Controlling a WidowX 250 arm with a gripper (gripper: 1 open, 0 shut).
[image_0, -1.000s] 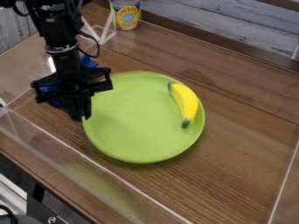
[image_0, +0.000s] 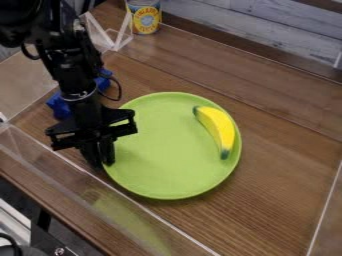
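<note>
The black gripper (image_0: 99, 152) is down at the left rim of a green plate (image_0: 160, 150), its tip low against that rim and shut, with nothing visible held in it. A yellow banana (image_0: 217, 130) lies on the right side of the plate. A blue object (image_0: 58, 106) is partly hidden behind the arm at the left.
A can (image_0: 142, 16) with a yellow label stands at the top, beside a white wire-like stand (image_0: 112, 34). The wooden table (image_0: 273, 160) is clear to the right of the plate. A light clear edge or panel runs along the lower left.
The plate has shifted slightly right and down, with the banana on it. The gripper has moved a little and is lower at the plate's left rim than about a second ago.
</note>
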